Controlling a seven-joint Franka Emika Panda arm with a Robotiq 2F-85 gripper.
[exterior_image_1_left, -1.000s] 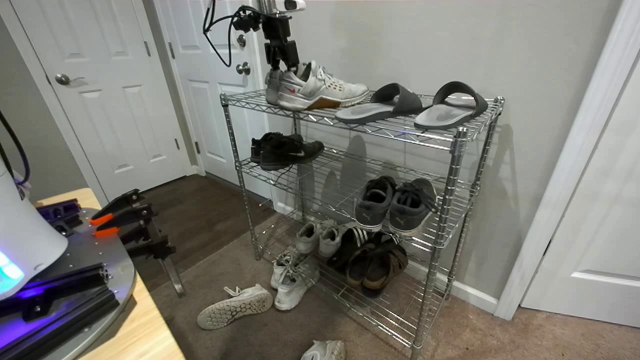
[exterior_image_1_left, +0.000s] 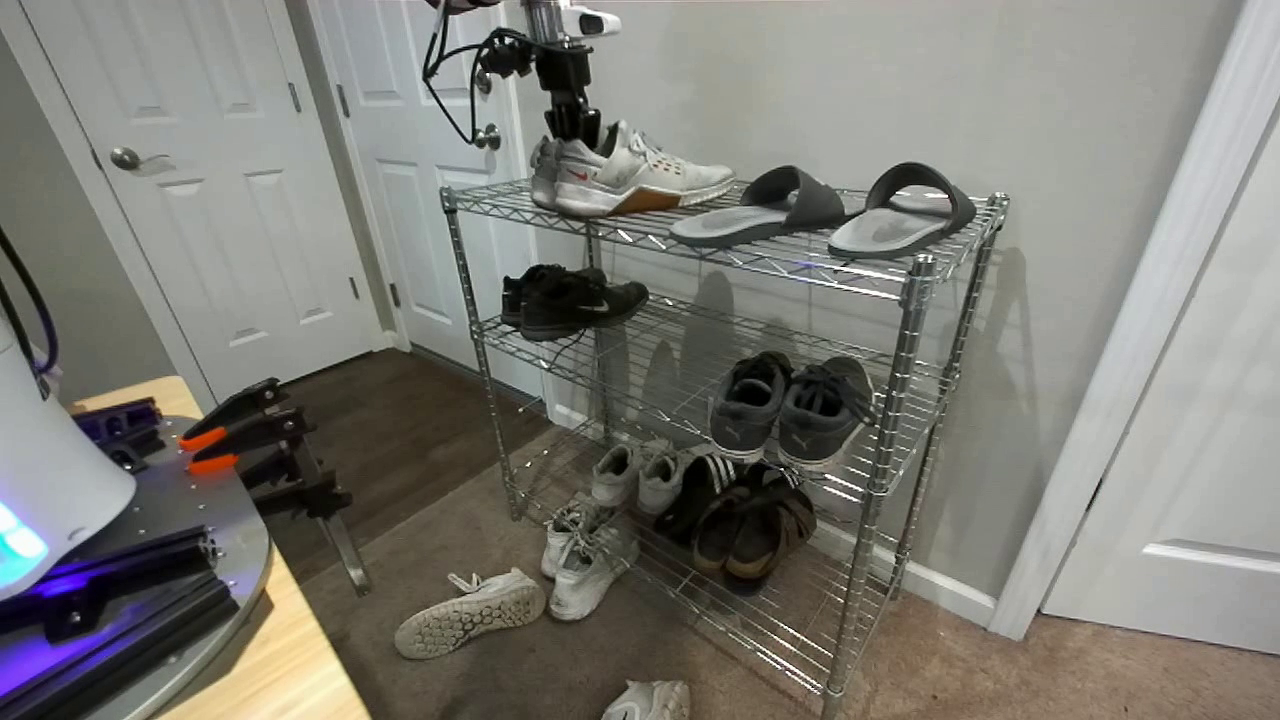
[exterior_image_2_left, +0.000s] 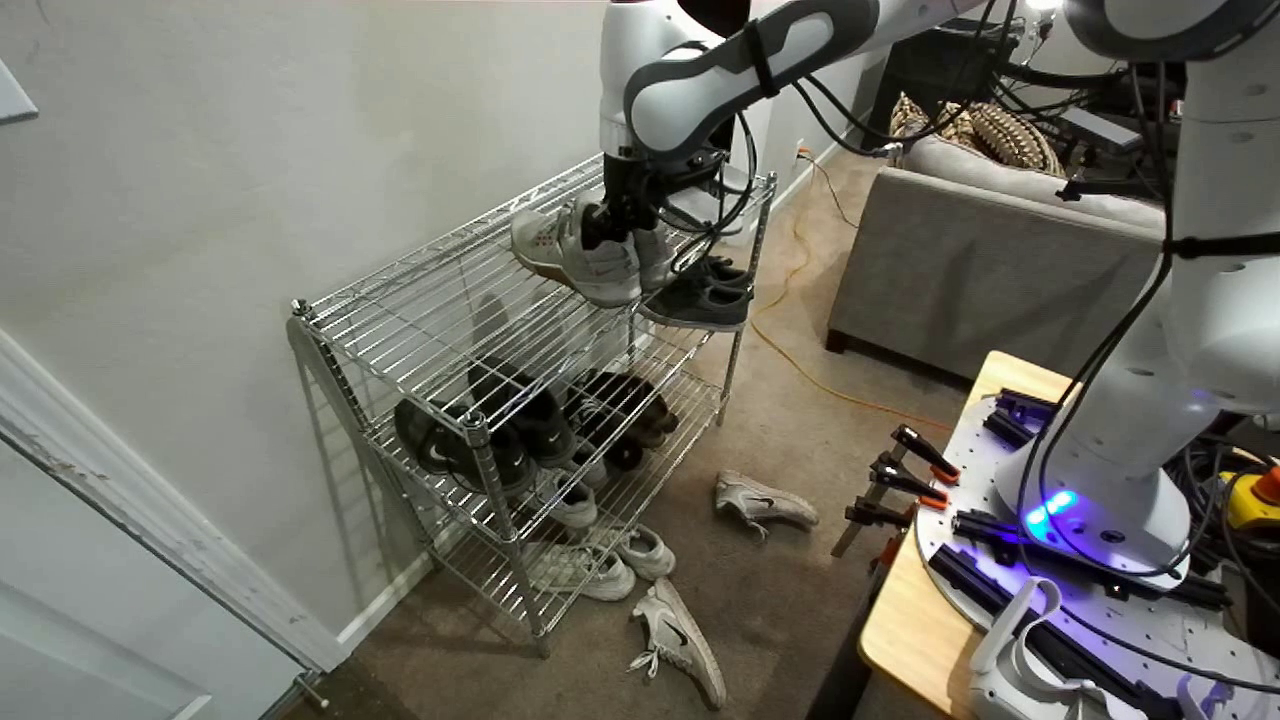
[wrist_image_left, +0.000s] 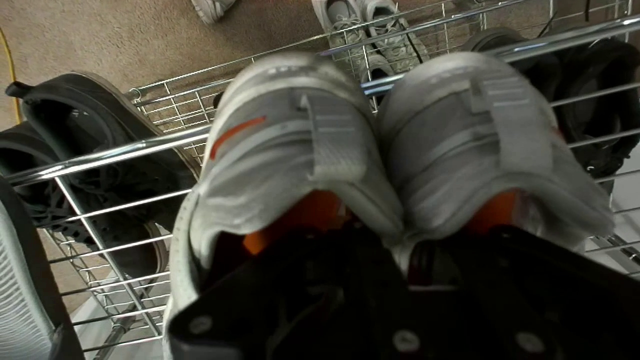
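Note:
A pair of white-grey sneakers (exterior_image_1_left: 636, 174) with small red marks stands side by side on the rack's top shelf. My black gripper (exterior_image_1_left: 576, 134) points down at their heel end, its tips low among the collars. In the wrist view both grey heels (wrist_image_left: 288, 144) are close up, with orange lining inside. There the dark gripper covers the shoe openings, and its fingertips blend together. In exterior view 2 the gripper (exterior_image_2_left: 600, 222) is at the opening of a sneaker (exterior_image_2_left: 570, 252). Whether its fingers grip a shoe wall is hidden.
Grey-and-black slides (exterior_image_1_left: 768, 210) lie on the top shelf of the wire rack (exterior_image_1_left: 882, 480) in exterior view 1. Dark sneakers (exterior_image_1_left: 570, 300) sit on the middle shelf. Loose white shoes, including one on its side (exterior_image_1_left: 468, 618), lie on the carpet. The wall (exterior_image_2_left: 240, 144) runs close behind the rack.
My gripper has shifted slightly right and stands a bit lower against the white sneakers. Its fingers, spread before, now look closer together. The shoes sit almost where they were.

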